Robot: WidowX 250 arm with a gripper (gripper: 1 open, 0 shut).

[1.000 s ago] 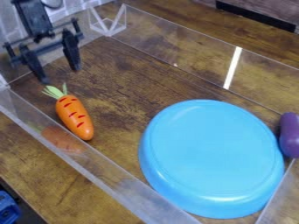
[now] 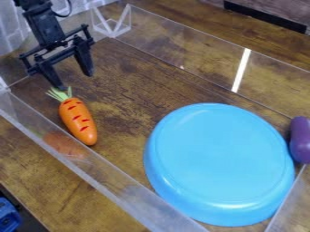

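A black gripper (image 2: 61, 71) hangs at the upper left, inside the clear-walled enclosure, with its fingers spread open and nothing between them. Just below it lies an orange toy carrot (image 2: 76, 120) with dark stripes and pale green leaves at its upper end, tips pointing up toward the gripper. A large light blue upturned round dish or disc (image 2: 218, 163) fills the lower right. At the right edge is a purple object (image 2: 299, 140), partly cut off.
Clear plastic walls bound the wooden floor (image 2: 158, 82) on several sides. The middle and upper part of the floor is bare. A blue object (image 2: 6, 217) shows outside at the bottom left corner.
The gripper was blurred in motion a second ago and now shows sharp, slightly shifted and turned, still above the carrot's leaves. The carrot and disc are unmoved.
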